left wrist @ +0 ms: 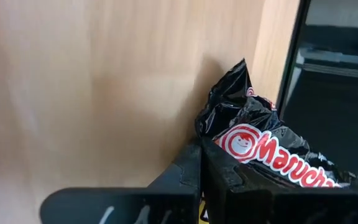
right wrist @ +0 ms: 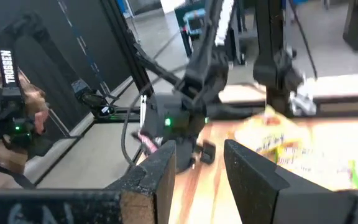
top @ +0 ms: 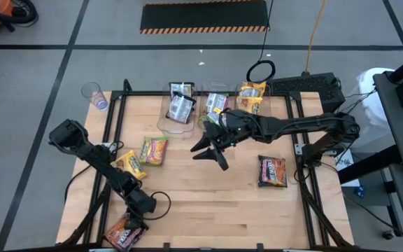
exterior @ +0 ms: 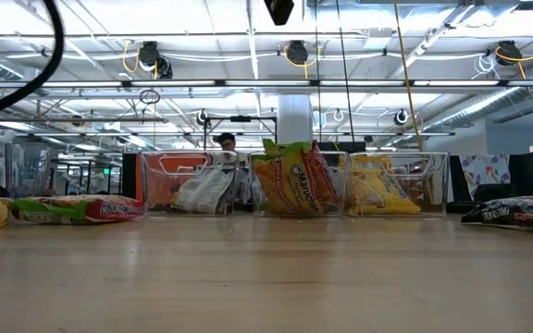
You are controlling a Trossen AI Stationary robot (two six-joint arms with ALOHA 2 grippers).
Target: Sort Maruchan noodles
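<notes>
At the table's front left, my left gripper is shut on a black Maruchan bag, pinching its crumpled edge; the rest of the bag stretches rightward in the left wrist view. Over the middle of the table, my right gripper stands open with nothing between its fingers. A yellow bag and a green-and-pink bag lie on the left side. Another black bag lies on the right. Three clear bins at the back hold bags: silver-backed ones left, a green-and-yellow one in the middle, yellow ones right.
A clear cup stands at the back left corner. Black frame rails run along both sides of the table. Its front middle is bare.
</notes>
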